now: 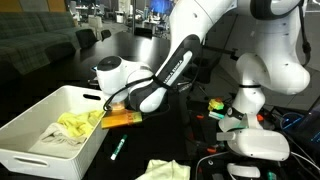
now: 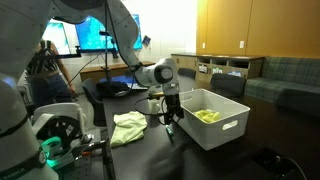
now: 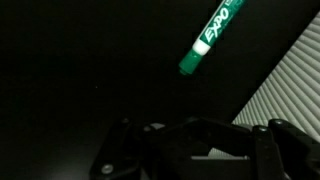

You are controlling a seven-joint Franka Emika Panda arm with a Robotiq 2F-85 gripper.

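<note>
A green-and-white EXPO marker (image 1: 117, 148) lies on the dark table to the right of the white box (image 1: 88, 148). In the wrist view the marker (image 3: 212, 35) is apart from the black fingers (image 3: 180, 145), with nothing showing between them. My gripper (image 1: 106, 108) hangs beside the box's near right edge, above and behind the marker; it looks shut, though its tips are small and dark in the exterior views. Yellow cloth (image 1: 78, 122) and pale cloth lie inside the box. From the other side, the marker (image 2: 169, 131) shows below the gripper (image 2: 166, 112).
A pale yellowish cloth (image 1: 167, 170) lies on the table to the right of the marker. The box wall (image 3: 298, 80) stands close by in the wrist view. Bare dark tabletop surrounds the marker. Chairs and another table are in the background.
</note>
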